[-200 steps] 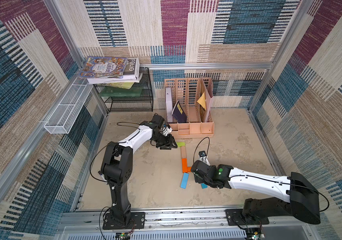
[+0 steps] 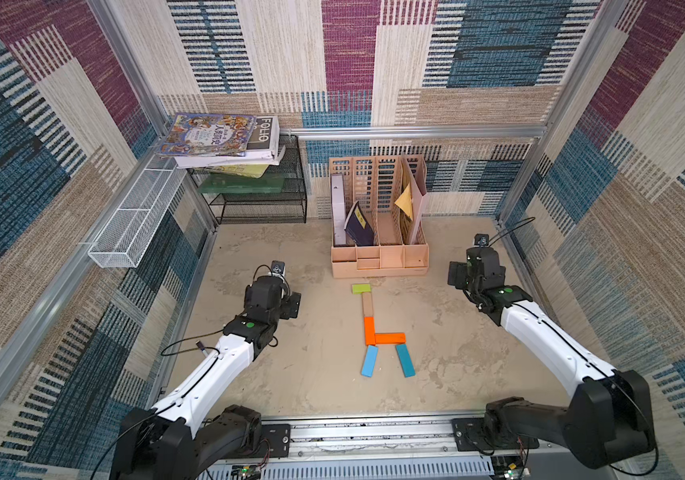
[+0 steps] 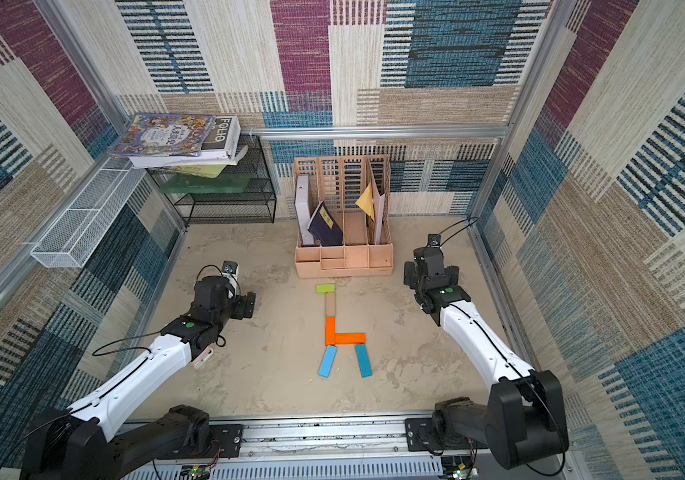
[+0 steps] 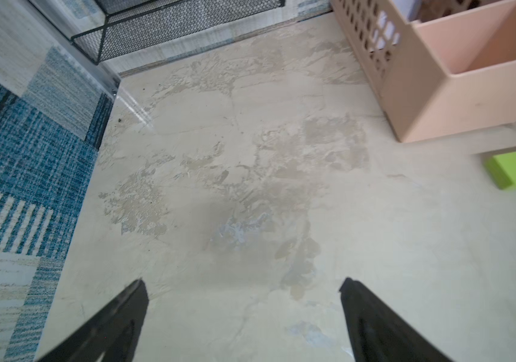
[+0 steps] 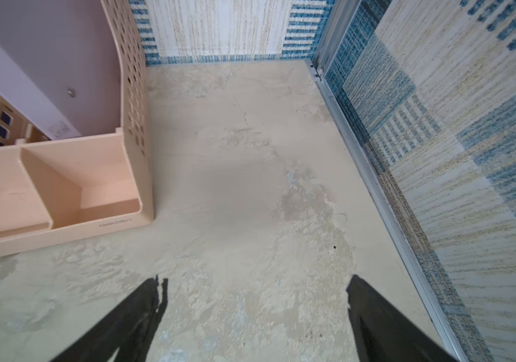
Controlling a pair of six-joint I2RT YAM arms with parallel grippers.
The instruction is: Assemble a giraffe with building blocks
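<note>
Flat on the table's middle lies a giraffe shape. A green block [image 2: 361,288] tops a tan block [image 2: 367,304], which runs down into an upright orange block [image 2: 369,330]. From its foot a second orange block [image 2: 390,338] extends rightward. Below slant a light blue block [image 2: 369,361] and a teal block [image 2: 405,361] like two legs. My left gripper is open and empty, left of the blocks; only the green one's end shows in the left wrist view. Open and empty too, my right gripper stands over bare table on the right.
A pink organizer [image 2: 380,270] with files stands just behind the green block. At the back left is a black wire rack [image 2: 262,217] piled with books. A small pale pink object [image 3: 203,357] lies beside the left arm. The table's sides are otherwise clear.
Both arms have drawn back from the blocks, left one to the left, right one to the right and rearward. The right-hand orange and teal blocks are uncovered. The blocks look unmoved.
</note>
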